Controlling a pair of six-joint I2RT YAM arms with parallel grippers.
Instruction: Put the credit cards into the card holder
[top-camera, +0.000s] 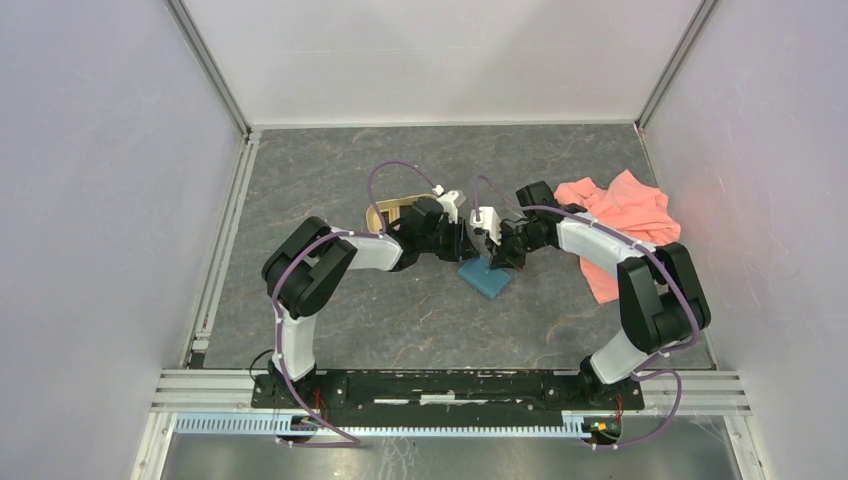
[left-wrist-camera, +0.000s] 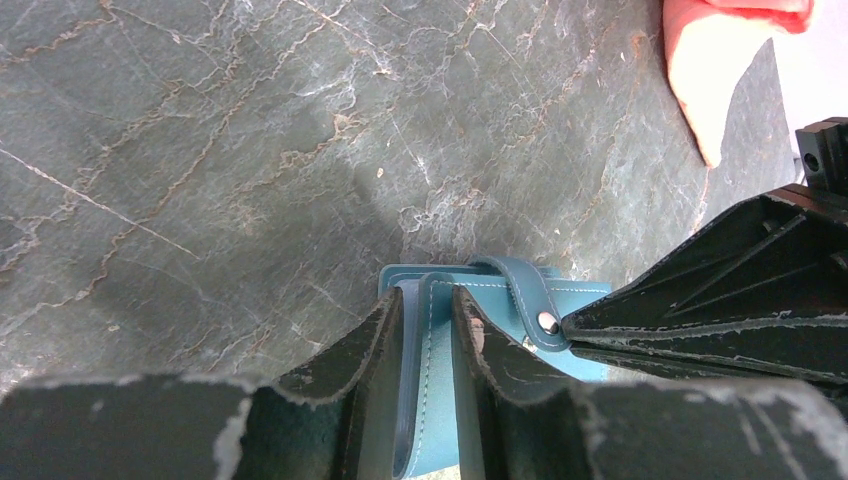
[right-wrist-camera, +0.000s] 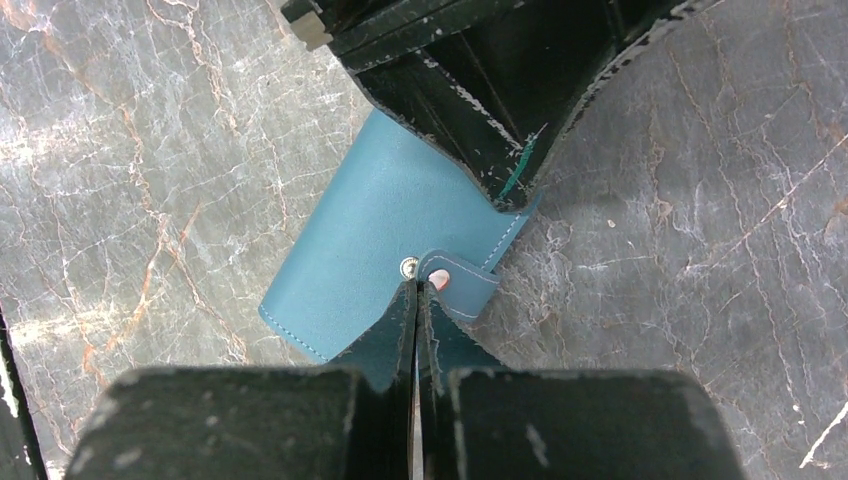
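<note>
The blue card holder (top-camera: 484, 280) lies on the dark marble table between both grippers. My left gripper is shut on one edge of it. In the left wrist view its strap (left-wrist-camera: 530, 300) with a snap shows on top. My right gripper is shut with its tips at the snap tab, beside a metal stud (right-wrist-camera: 408, 267); nothing clearly shows between its fingers. No credit cards can be made out.
An open tan box (top-camera: 392, 200) sits behind the left arm, partly hidden. A pink cloth (top-camera: 635, 205) lies at the right. The table's front centre and back are clear.
</note>
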